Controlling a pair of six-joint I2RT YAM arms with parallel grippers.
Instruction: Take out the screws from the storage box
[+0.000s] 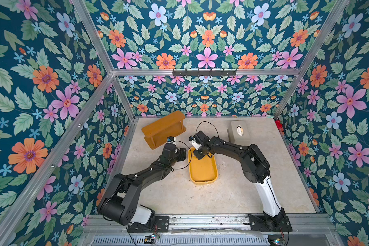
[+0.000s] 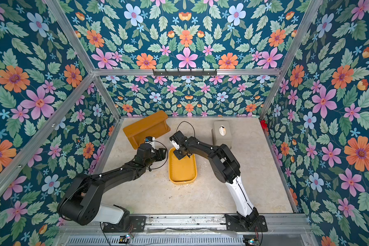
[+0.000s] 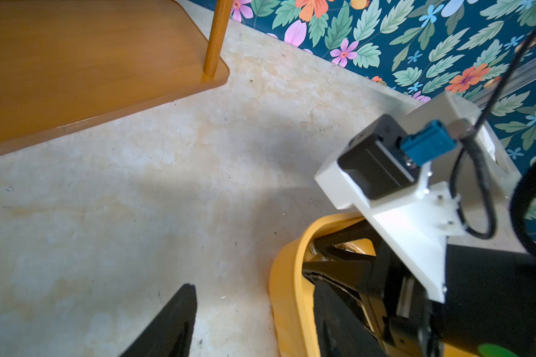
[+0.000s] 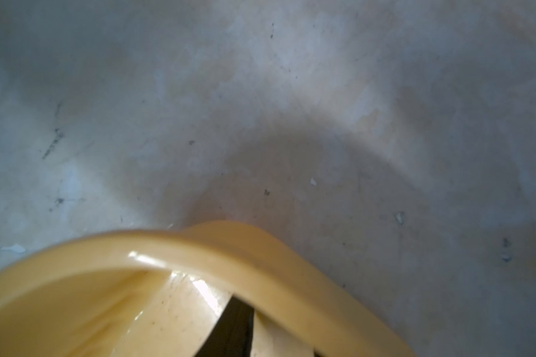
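Observation:
The yellow storage box (image 1: 203,172) stands on the table between my arms; its front floor looks bare. No screws can be made out, and its back end is partly covered by my right arm. My left gripper is open at the box's left side. The left wrist view has the yellow wall (image 3: 288,285) between its spread fingers, with no visible grip. My right gripper (image 1: 196,155) is open, reaching down into the back end of the box. In the right wrist view, one dark finger (image 4: 232,327) shows inside the rim (image 4: 220,261); the other is almost hidden.
A brown wooden rack (image 1: 164,129) lies at the back left, close behind my left arm. At the back right stands a grey box (image 1: 238,132) with a pale top. The table's front middle and right side are clear.

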